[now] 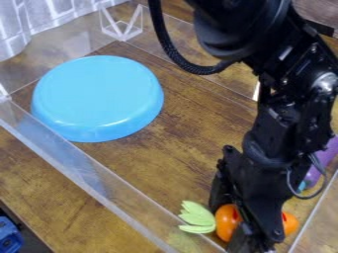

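My black gripper (258, 217) is down at the lower right, over an orange carrot-like object (227, 221) with pale green leaves (196, 217). The fingers surround the orange part and partly hide it; whether they grip it is unclear.
An upturned blue round dish (98, 97) lies at the upper left. A clear plastic wall (93, 173) borders the wooden floor (158, 158). A purple object (317, 168) sits at the far right, partly behind the arm. The middle of the floor is clear.
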